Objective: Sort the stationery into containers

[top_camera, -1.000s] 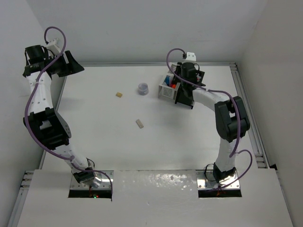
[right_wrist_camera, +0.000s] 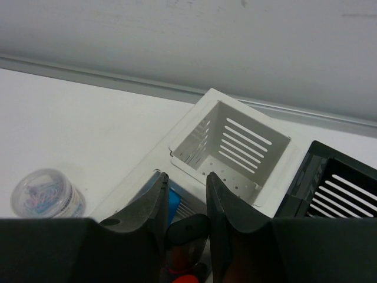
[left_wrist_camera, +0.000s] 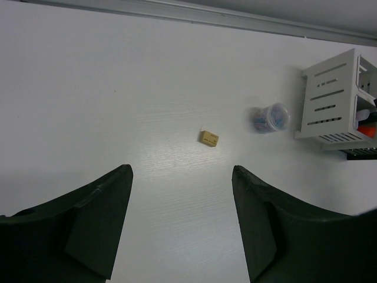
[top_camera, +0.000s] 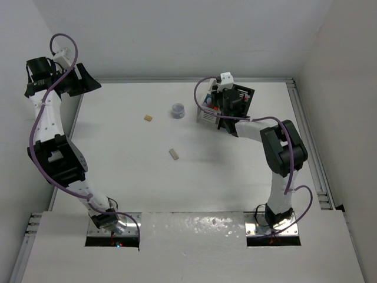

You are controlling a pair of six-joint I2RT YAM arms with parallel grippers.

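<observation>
My right gripper is over the white organizer (right_wrist_camera: 244, 171) at the back right, shut on a dark, round-topped item (right_wrist_camera: 185, 230) whose identity is unclear. Beneath it show a blue item (right_wrist_camera: 174, 203) and a red item (right_wrist_camera: 184, 279) in the organizer. My left gripper hangs at the far left, open and empty. A clear tub of paper clips (right_wrist_camera: 47, 194) stands left of the organizer. A small yellow block (left_wrist_camera: 209, 138) and a pale bar (top_camera: 174, 154) lie on the open table.
A black compartment (right_wrist_camera: 306, 183) adjoins the white organizer on the right. The left and front of the table are mostly clear. Walls border the back and sides (top_camera: 333, 141).
My right gripper and arm have shifted slightly left over the organizer. The left arm has edged slightly left. The table items are unmoved.
</observation>
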